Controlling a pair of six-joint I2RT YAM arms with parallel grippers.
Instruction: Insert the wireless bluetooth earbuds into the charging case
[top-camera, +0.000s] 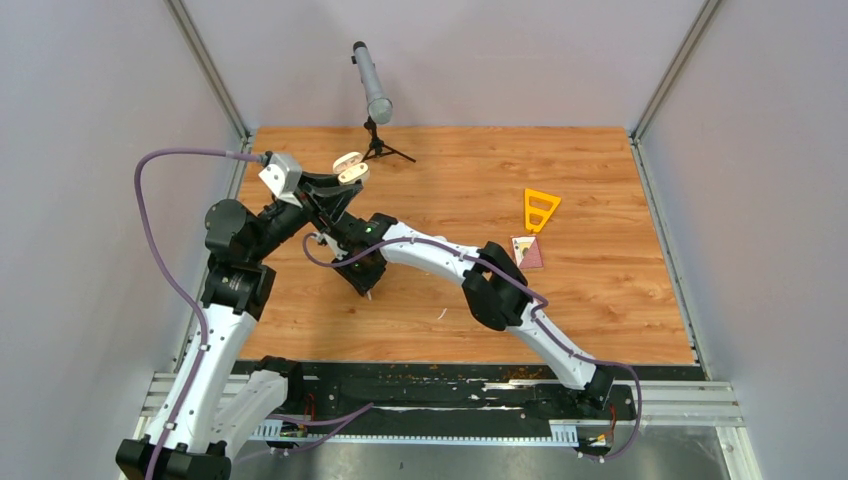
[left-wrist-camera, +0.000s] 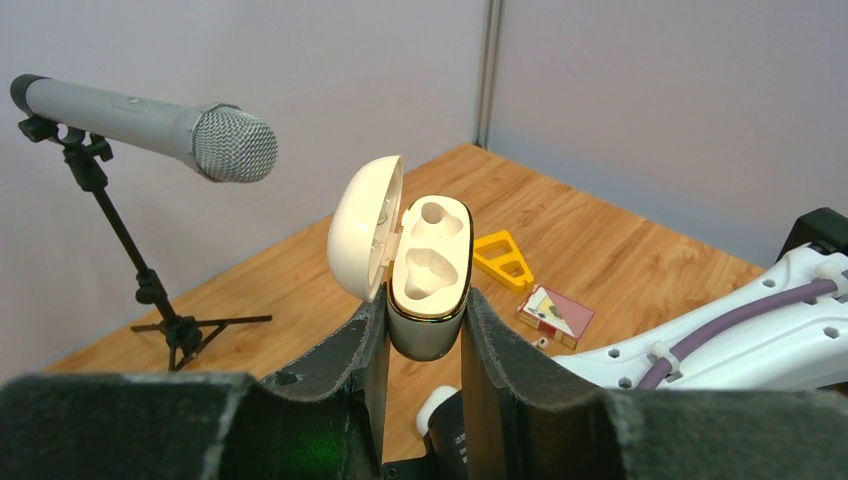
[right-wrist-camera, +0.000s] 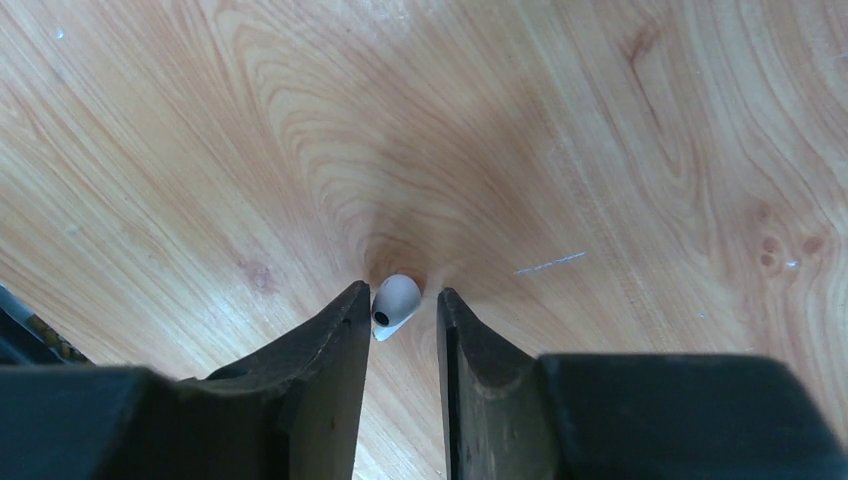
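Observation:
The cream charging case (left-wrist-camera: 428, 258), lid open and both earbud slots empty, is held upright by my left gripper, shut on it; from above it (top-camera: 352, 173) shows over the left arm's end. My right gripper is low over the wooden table, part open, with a small white earbud (right-wrist-camera: 398, 300) lying between and just beyond its fingertips, close to the left finger. In the top view this gripper (top-camera: 362, 290) is mostly hidden under its own wrist.
A microphone on a tripod (top-camera: 372, 80) stands at the back. A yellow triangle (top-camera: 540, 205) and a small pink box (top-camera: 527, 255) lie on the right side of the table, where much bare wood (top-camera: 600, 300) is free.

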